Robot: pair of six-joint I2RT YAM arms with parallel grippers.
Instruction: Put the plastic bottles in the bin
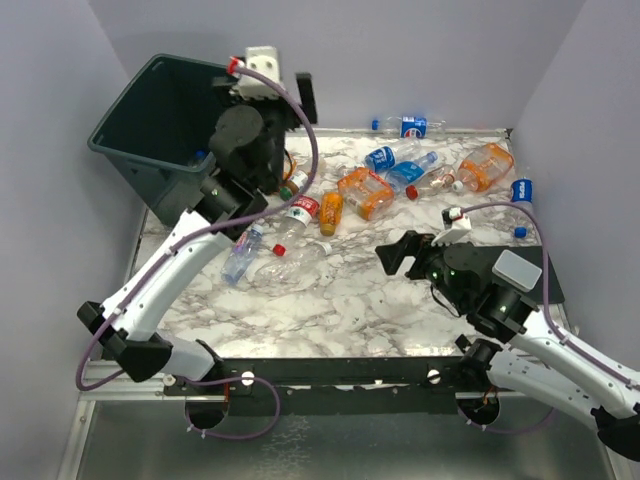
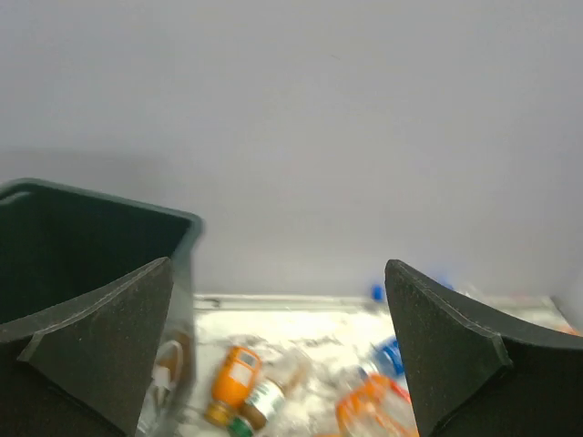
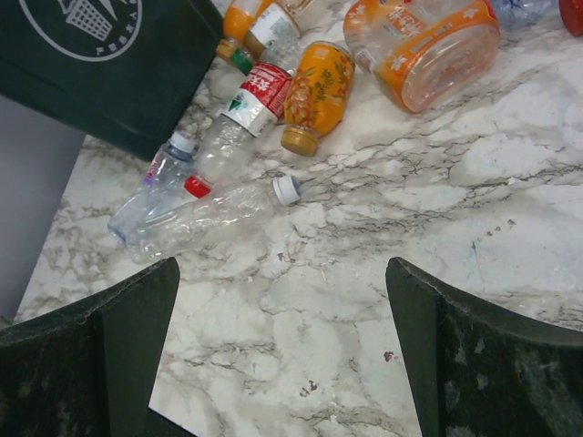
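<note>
The dark green bin (image 1: 140, 110) stands at the back left, with something small inside. My left gripper (image 1: 272, 100) is raised at its right side, open and empty; its view shows the bin rim and blurred bottles between the fingers. My right gripper (image 1: 405, 250) hangs open over the right of the table, nothing between its fingers. Bottles lie across the marble top: orange-label jugs (image 1: 365, 195), an orange bottle (image 3: 319, 91), a red-label bottle (image 3: 250, 109), clear bottles (image 3: 209, 218), and blue-label bottles (image 1: 413, 128) toward the back and right.
The marble table (image 1: 330, 310) is clear at the front centre. A black pad (image 1: 550, 270) lies at the right under my right arm. Grey walls enclose the back and both sides; the left arm covers part of the table's left side.
</note>
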